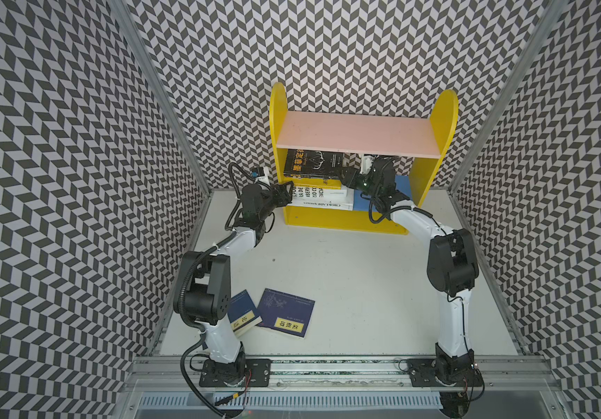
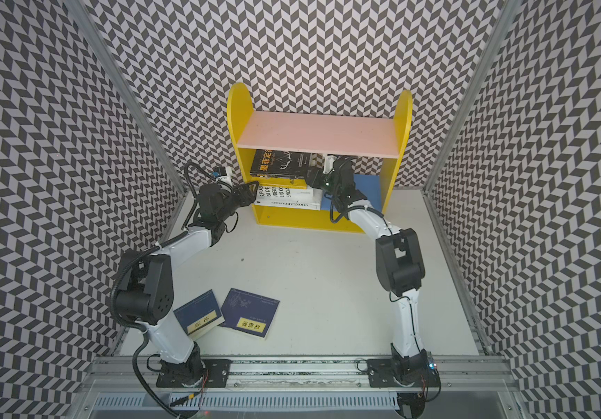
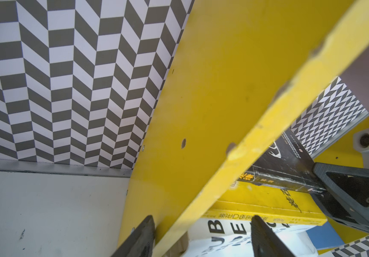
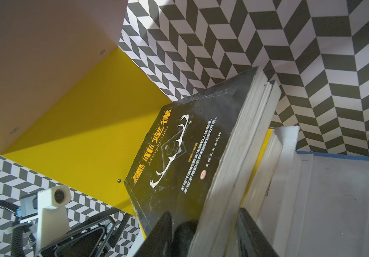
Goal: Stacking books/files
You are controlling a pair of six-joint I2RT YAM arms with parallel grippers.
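Note:
A black book (image 4: pixel 184 141) with yellow lettering lies on top of a stack inside the shelf's left part. Under it are a yellow book (image 3: pixel 270 201) and thick white books (image 1: pixel 321 197). My right gripper is at the black book's front right corner, one finger over the cover and the other by the page edges; whether it grips is unclear. My left gripper is open at the shelf's left side, the front edge of the yellow side panel (image 3: pixel 218 171) passing between its fingers. Two dark blue books (image 1: pixel 286 312) (image 2: pixel 200 313) lie on the table.
The yellow shelf has a pink top board (image 1: pixel 356 132) close above the stack and a right side panel (image 2: pixel 392 153). A blue surface (image 2: pixel 368 188) shows right of the stack. The table's middle and right (image 1: pixel 363 293) are clear.

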